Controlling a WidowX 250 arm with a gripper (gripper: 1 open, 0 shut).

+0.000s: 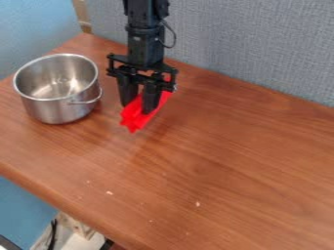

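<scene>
My black gripper (140, 96) points down over the back left of the wooden table, shut on a red object (137, 119), which shows below and to the right of its fingers. The red object is tilted and partly hidden by the gripper; I cannot tell what it is, or whether it touches the table. A steel pot (57, 88) with a side handle sits just left of the gripper, apart from the red object, and looks empty.
The wooden table (222, 176) is bare to the right and front. A grey padded wall (261, 44) stands behind it. The table's left edge drops to a blue area, with a cable at the bottom left.
</scene>
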